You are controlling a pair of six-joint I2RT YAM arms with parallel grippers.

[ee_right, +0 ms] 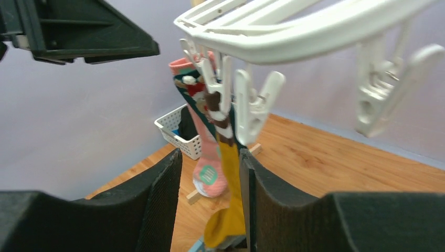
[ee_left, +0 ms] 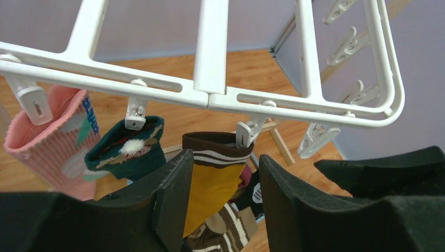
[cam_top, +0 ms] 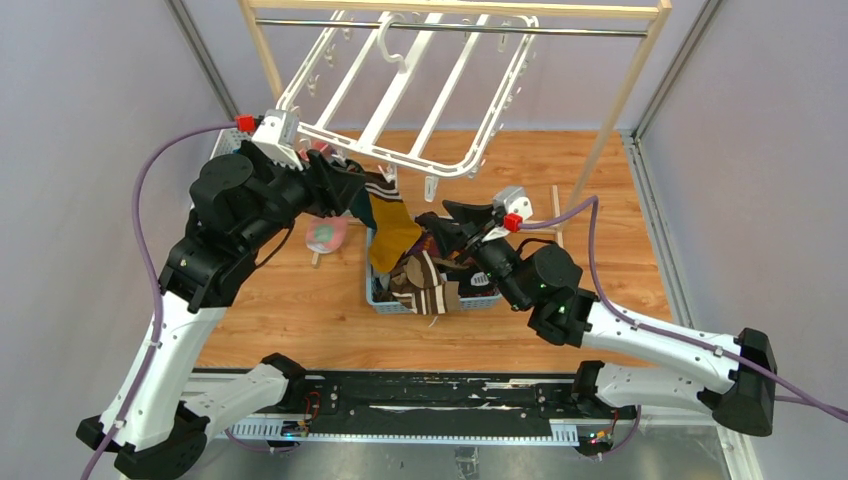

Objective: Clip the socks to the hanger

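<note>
Three socks hang from clips along the front of the white hanger (cam_top: 420, 162): a pink one (ee_left: 63, 139), a dark green one (ee_left: 128, 152) and a mustard one (ee_left: 212, 189) with a brown striped cuff. A white clip (ee_left: 249, 131) grips the mustard cuff near its right end. My left gripper is part open in front of the mustard sock, with nothing between its fingers. Open and empty, my right gripper stands to the right of the mustard sock, apart from it. An empty clip (ee_left: 315, 140) hangs at the hanger's right front corner.
Below the hanger, a blue basket (cam_top: 390, 307) holds more socks, one brown with stripes (cam_top: 425, 285). A white basket (ee_right: 181, 138) stands at the back left. The wooden frame's post (cam_top: 610, 125) rises on the right; the floor (cam_top: 620, 290) there is clear.
</note>
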